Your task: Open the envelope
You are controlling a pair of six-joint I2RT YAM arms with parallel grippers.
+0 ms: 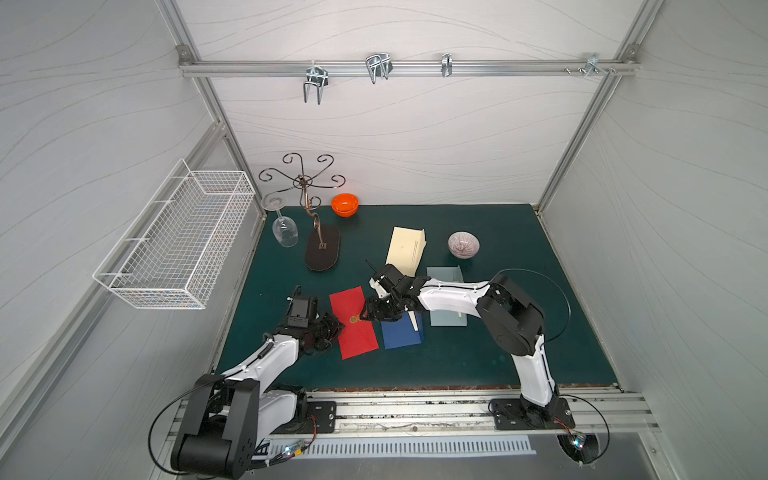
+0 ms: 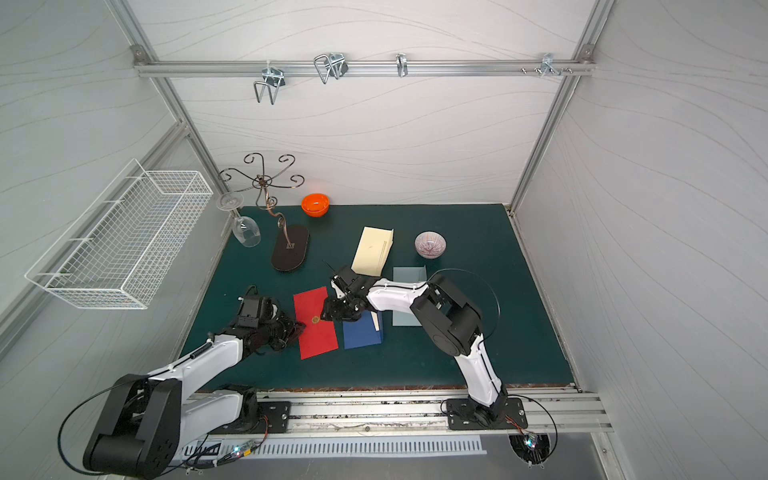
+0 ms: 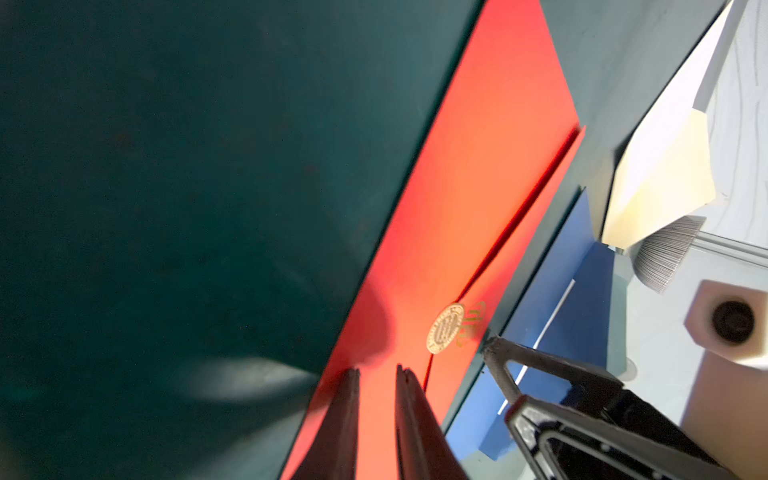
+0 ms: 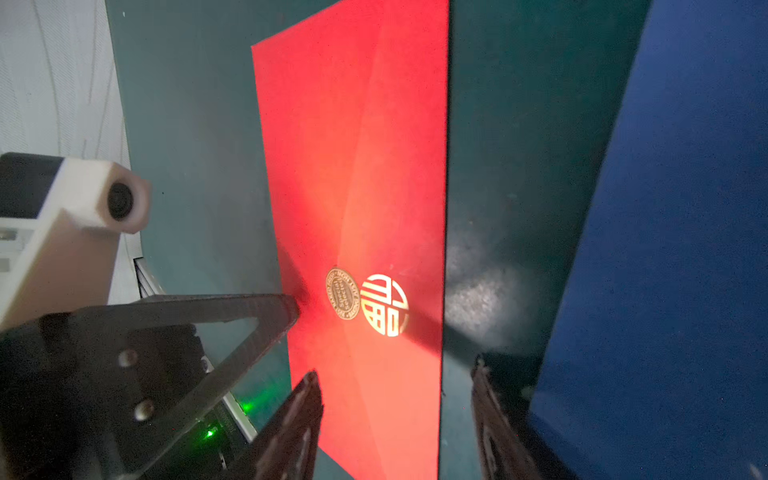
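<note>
The red envelope (image 1: pixel 348 300) lies flat on the dark green table, its flap closed by a round gold seal (image 4: pixel 343 293) beside a gold printed emblem (image 4: pixel 385 305). At its left edge, my left gripper is low, with a narrow gap between its fingers; red paper shows through that gap. Over the envelope's right side hangs my right gripper, its fingers wide apart and nothing held between them. One finger (image 4: pixel 300 416) is above the red paper, the other beyond the right edge. Whether either gripper touches the paper cannot be told.
Right of the red envelope lie a blue envelope (image 1: pixel 397 336) and a pale grey-blue one (image 1: pixel 448 318). A cream envelope (image 1: pixel 406 245) is behind the right arm. A metal stand (image 1: pixel 321 256), wine glass (image 1: pixel 285 232), orange bowl (image 1: pixel 345 205) and glass bowl (image 1: pixel 463 245) occupy the back.
</note>
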